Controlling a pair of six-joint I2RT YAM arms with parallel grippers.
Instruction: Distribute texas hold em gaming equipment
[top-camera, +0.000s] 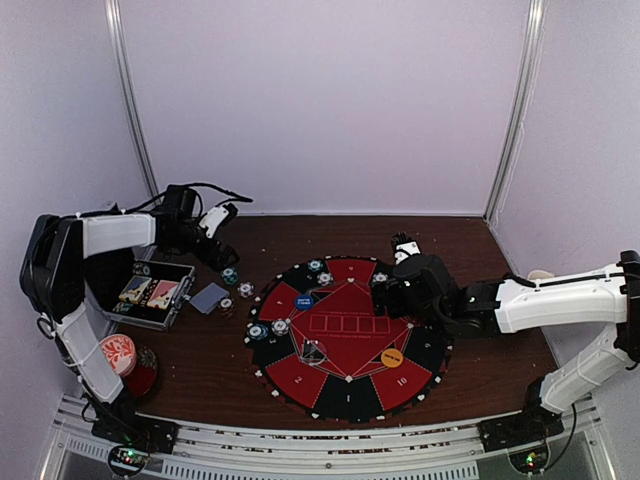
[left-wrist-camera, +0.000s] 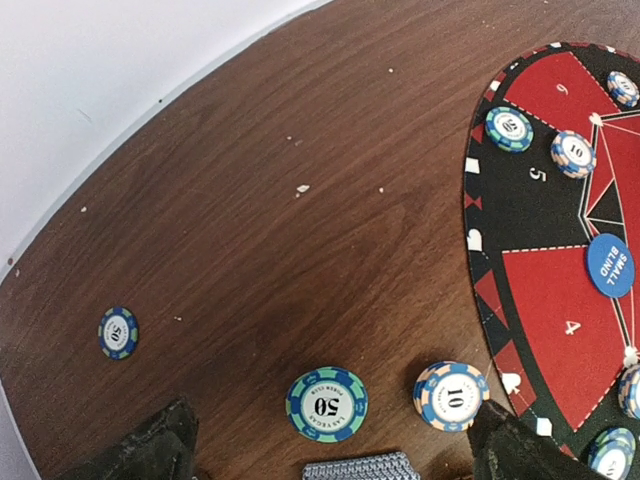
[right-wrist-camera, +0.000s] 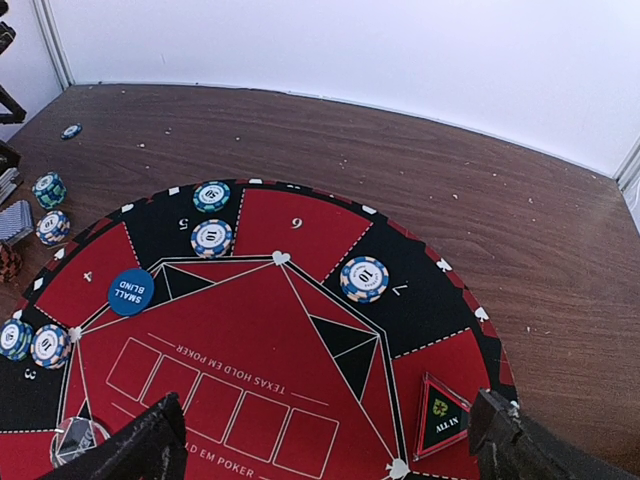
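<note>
My left gripper is open above the wood at the left of the table, nothing between its fingers. Beyond its fingertips, between them in the left wrist view, is a green-and-blue 50 chip stack (left-wrist-camera: 327, 404); a white-and-blue 10 chip stack (left-wrist-camera: 451, 396) lies close to the right finger. A lone 50 chip (left-wrist-camera: 118, 332) rests farther off. My right gripper, open and empty, hangs over the right part of the poker mat (right-wrist-camera: 270, 325). On the mat, 50 (right-wrist-camera: 211, 196) and 10 (right-wrist-camera: 211, 239) chips occupy seat 5, and a 10 chip (right-wrist-camera: 364, 279) seat 7.
An open case (top-camera: 150, 295) and a blue card deck (top-camera: 208, 298) are at left, near the round red-and-white stack (top-camera: 118, 354). The mat also carries the small blind disc (right-wrist-camera: 131, 291), an all-in triangle (right-wrist-camera: 440, 417) and a yellow disc (top-camera: 391, 357). Back table is clear.
</note>
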